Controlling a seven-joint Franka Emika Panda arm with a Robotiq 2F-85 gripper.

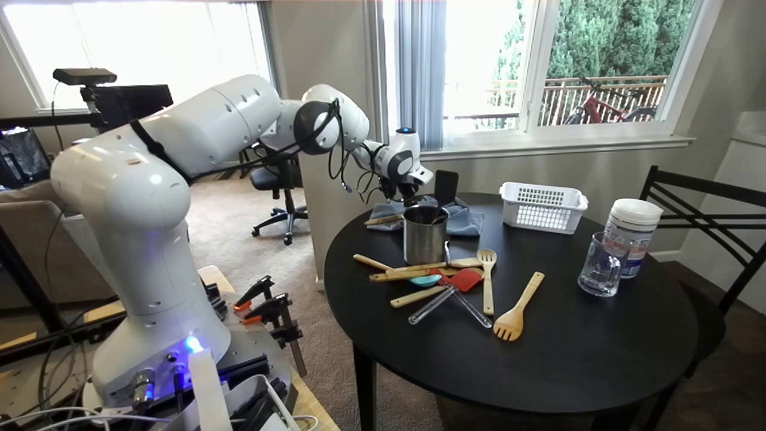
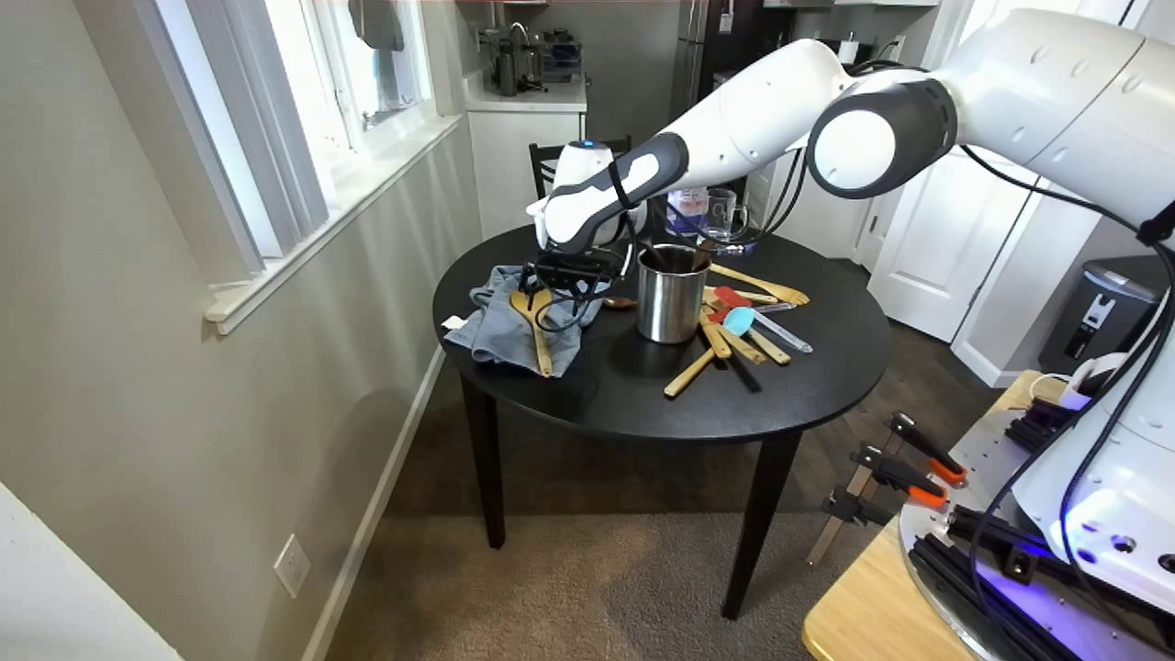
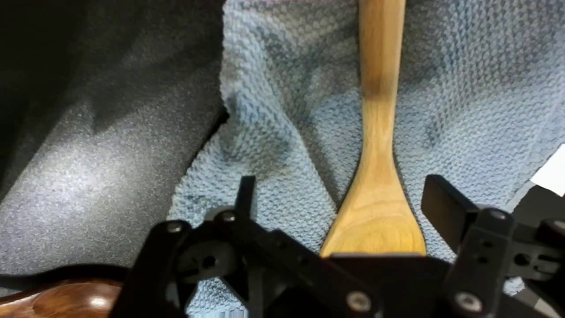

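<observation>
My gripper is open above a wooden spoon (image 3: 378,119), its two fingers spread well apart on either side of the spoon's wide end. Nothing is held. The spoon lies on a crumpled blue-grey cloth (image 3: 466,106), its handle leading away from the gripper; the tip of its head is hidden by the gripper body. In the second exterior view the gripper (image 2: 575,285) is low over the cloth (image 2: 496,336), and the spoon's handle (image 2: 542,351) points toward the near table edge. A steel pot (image 2: 669,303) stands just beside the gripper, with utensils in it.
Several wooden and silicone utensils lie in front of the pot, including a red spatula (image 1: 467,279). A white basket (image 1: 543,207) stands at the back; a glass mug (image 1: 600,273) and a white tub (image 1: 637,215) are at the right. The table's front right is clear.
</observation>
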